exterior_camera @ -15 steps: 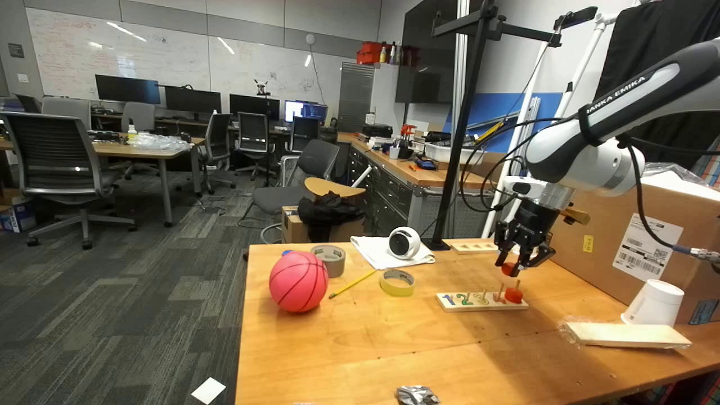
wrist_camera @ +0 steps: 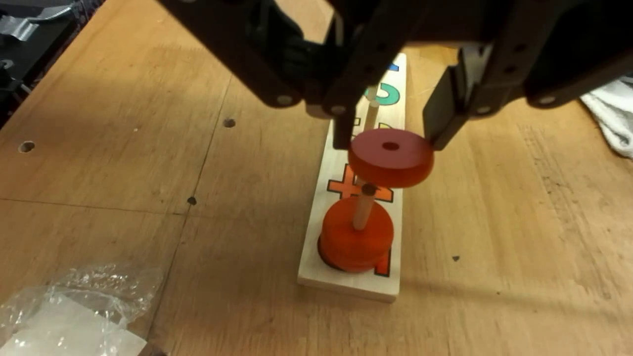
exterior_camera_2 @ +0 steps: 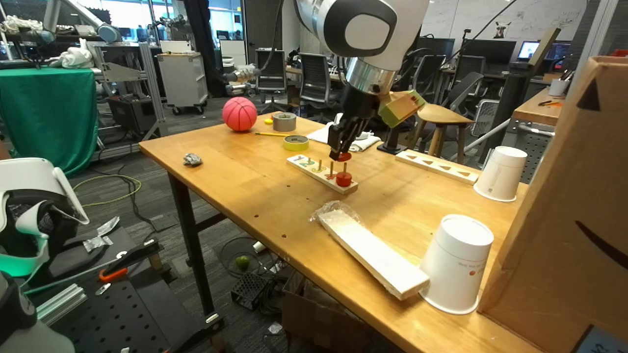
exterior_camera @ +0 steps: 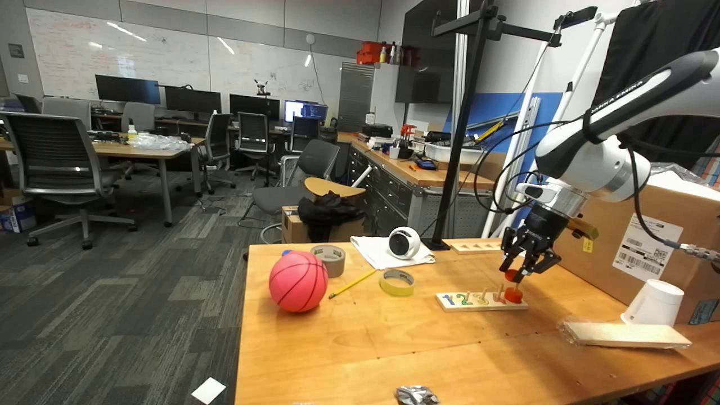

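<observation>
In the wrist view a red ring (wrist_camera: 388, 168) with a centre hole sits between the fingertips of my gripper, both fingers at its edges. It hangs tilted above the number board (wrist_camera: 323, 204), clear of the table. Below it, orange-red rings (wrist_camera: 357, 237) are stacked low on the end peg (wrist_camera: 363, 208), whose tip stands bare. The held ring's hole appears slightly off that tip. Exterior view 1 shows my gripper (exterior_camera: 513, 273) just above the board's right end (exterior_camera: 482, 305). The other pegs carry no rings.
A wrapped wooden piece (exterior_camera_2: 368, 250) and white cups (exterior_camera_2: 459, 262) lie nearer the cardboard box (exterior_camera_2: 565, 194). Yellow tape (exterior_camera: 397, 283), a pencil (exterior_camera: 351, 284) and a pink ball (exterior_camera: 298, 281) are left of the board. Open table surrounds the board's front.
My gripper has come down and slightly right with the red ring, now closer above the end peg. The board and its stacked rings have stayed in place.
</observation>
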